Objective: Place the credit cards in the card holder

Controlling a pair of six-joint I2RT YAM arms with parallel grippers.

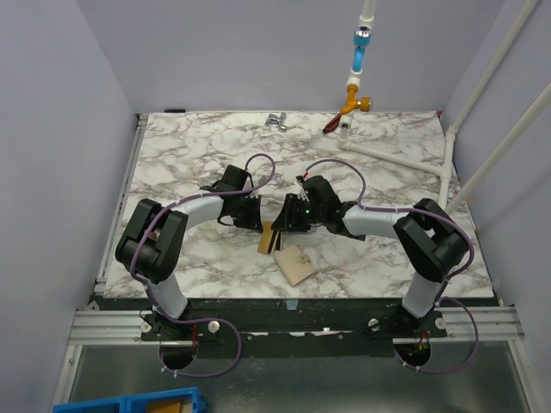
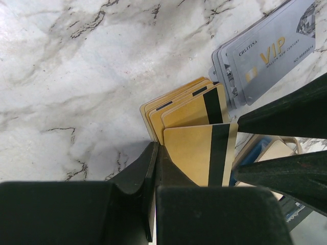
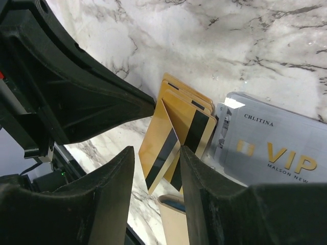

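A fanned stack of gold cards (image 2: 191, 115) with black stripes lies on the marble table. The uppermost gold card (image 3: 158, 145) is tilted and turned away from the others. My right gripper has its fingertips apart at opposite short edges of that card, near its striped side; they appear to bear on it. At the card's other end stands my left gripper, shut, with its tips against the edge and nothing visible between them. Below the stack lies the beige card holder (image 1: 295, 266), partly in view in the right wrist view.
Silver VIP cards (image 3: 271, 143) lie beside the gold stack, mostly hidden by the right gripper from above. Small metal parts (image 1: 276, 120) sit at the back edge. White pipes (image 1: 396, 157) cross the right side. Clear table lies to the left.
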